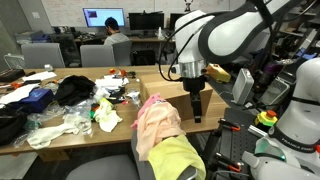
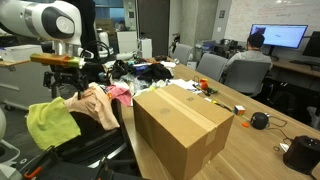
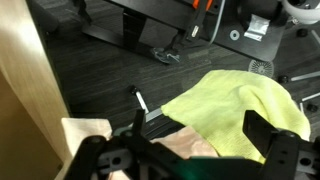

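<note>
My gripper (image 1: 190, 113) is open above the back of a chair, with nothing between its fingers. In the wrist view the two dark fingers (image 3: 136, 152) stand wide apart at the bottom corners. Below it a yellow cloth (image 1: 176, 158) is draped, next to a peach-pink cloth (image 1: 158, 125). From the second exterior view, the yellow cloth (image 2: 52, 124) hangs at the left and the pink cloth (image 2: 95, 103) lies beside it on the dark chair. In the wrist view the yellow cloth (image 3: 225, 112) spreads right of centre, and part of the pink cloth (image 3: 85, 130) shows at lower left.
A large cardboard box (image 2: 182, 125) stands on the wooden table close to the chair. Clothes (image 1: 75, 90) in a dark and white heap cover the table's far part. Tabletop (image 2: 262, 150) with a few black objects on it lies right of the box. A person (image 1: 113, 30) sits in the background.
</note>
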